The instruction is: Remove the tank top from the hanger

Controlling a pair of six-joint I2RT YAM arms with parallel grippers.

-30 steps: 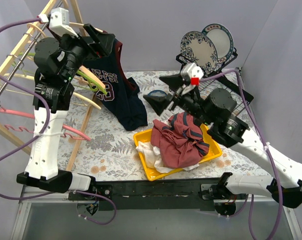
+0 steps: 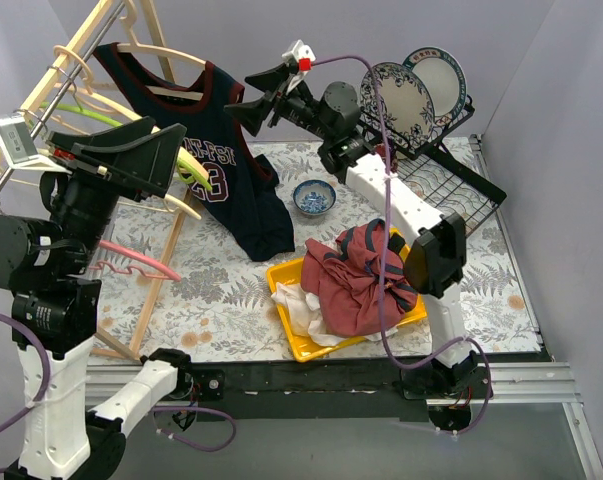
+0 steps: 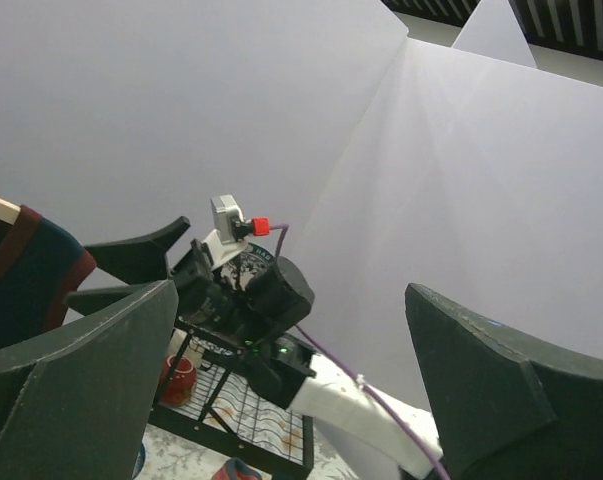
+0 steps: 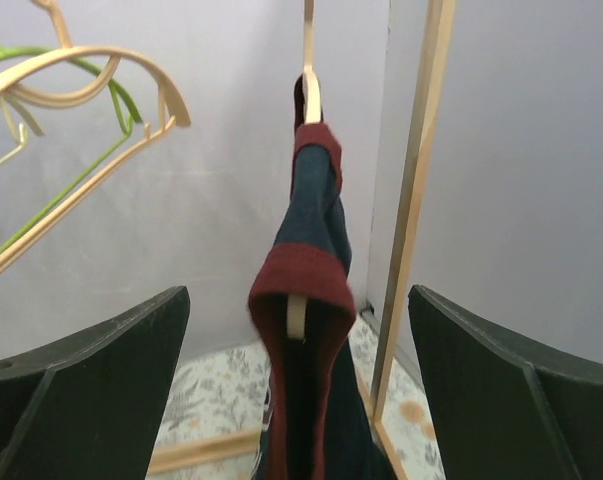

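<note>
A navy tank top [image 2: 221,170] with maroon trim hangs on a wooden hanger [image 2: 161,50] from the rack at the upper left. Its shoulder fills the middle of the right wrist view, where the wooden hanger end [image 4: 296,316] pokes out under the maroon trim [image 4: 301,270]. My right gripper [image 2: 238,95] is open, pointing at the garment's right shoulder, with nothing gripped. Nearer the camera in the top view, my left gripper [image 2: 171,130] also stands open and empty, covering part of the rack. From the left wrist, the tank top [image 3: 36,275] shows only at the left edge.
Empty green and wooden hangers [image 4: 91,110] share the rack, with a pink hanger [image 2: 141,260] lower down. A blue bowl [image 2: 314,197] and a yellow basket [image 2: 299,345] holding red cloth [image 2: 351,285] occupy the table. The dish rack [image 2: 451,185] with plates stands at the right.
My right gripper has moved to the back and left, toward the tank top's shoulder. The left gripper has drawn back left and down from the garment. The tank top hangs as before.
</note>
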